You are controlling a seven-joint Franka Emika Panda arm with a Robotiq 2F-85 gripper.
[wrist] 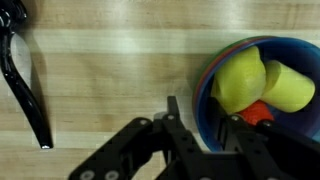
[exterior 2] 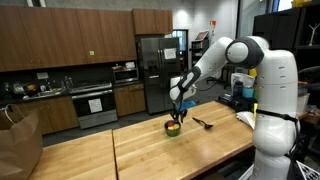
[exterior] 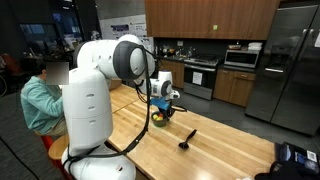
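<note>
A round bowl (wrist: 208, 65), blue inside, holds a yellow-green piece (wrist: 240, 80), a pale yellow piece (wrist: 287, 87) and a red piece (wrist: 255, 112). In exterior view 1 the bowl (exterior: 158, 122) looks green and stands on the wooden table. My gripper is open, its fingertips close to the bowl's left rim in the wrist view. Whether a finger touches the rim, I cannot tell. In exterior view 2 the gripper (exterior 2: 178, 117) hangs right at the bowl (exterior 2: 173, 131), partly covering it.
A black-handled utensil (exterior: 188, 139) lies on the table apart from the bowl; in the wrist view the utensil (wrist: 25, 85) is at the left. Bare tabletop (exterior: 225, 155) spreads widely around. A brown paper bag (exterior 2: 17, 145) stands at the left edge of exterior view 2.
</note>
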